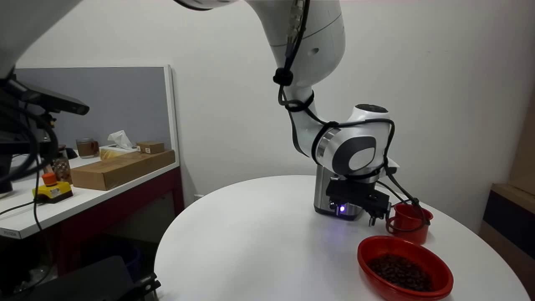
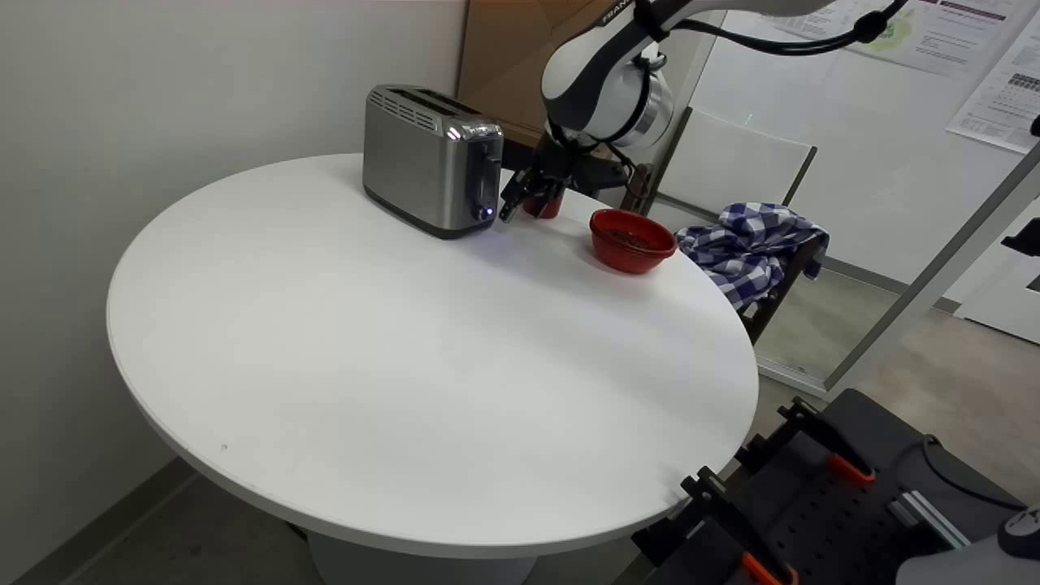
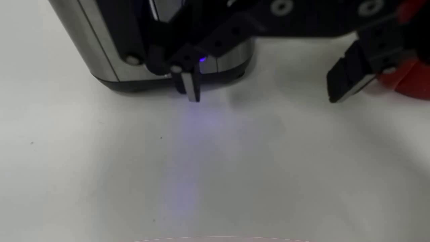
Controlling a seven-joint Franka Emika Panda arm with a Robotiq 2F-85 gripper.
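Note:
The silver toaster (image 2: pixel 414 161) stands on the round white table, its front with a purple light (image 1: pixel 342 208) facing the gripper. My gripper is open, its fingers spread wide with only bare table seen between them. In the wrist view the left finger (image 3: pixel 191 86) overlaps the toaster's lower front; whether it touches cannot be told. Its right finger (image 3: pixel 342 82) is close to a red shape at the right edge. A red mug (image 1: pixel 408 225) stands right of the gripper in exterior view 1. In front of it is a red bowl (image 1: pixel 371 263) of dark beans.
The white table (image 2: pixel 390 370) is clear across its middle and left. Cables (image 1: pixel 393 135) hang along the arm and loop in front of the mug. A wall stands behind the toaster. Outside the table is a chair with a checked cloth (image 2: pixel 756 239).

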